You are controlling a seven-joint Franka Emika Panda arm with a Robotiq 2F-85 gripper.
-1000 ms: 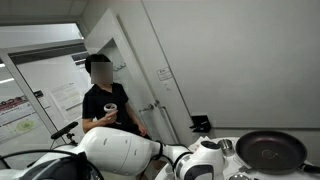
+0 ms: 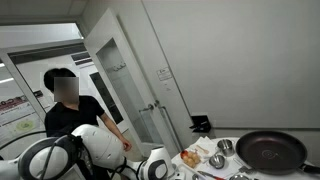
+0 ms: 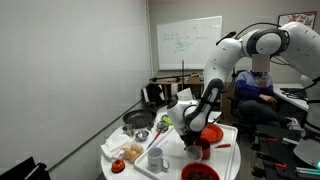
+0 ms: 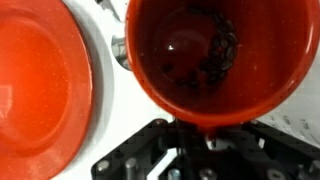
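Observation:
In the wrist view a red cup fills the upper middle, with dark beans at the bottom inside. My gripper is shut at the cup's near edge; its fingertips are mostly hidden behind the cup. In exterior view 2 the gripper is low over the white table, where the cup in its hold is hard to make out. A red plate lies to the left in the wrist view. Exterior view 1 shows the white arm, with the gripper out of clear sight.
A red bowl of dark contents and a white mug stand near the table's front. Farther off are a dark pan and small metal cups. A person stands behind the arm.
In exterior view 1 the arm has swung left and toward the camera's lower edge, uncovering more of the table. The person's raised hand has come down.

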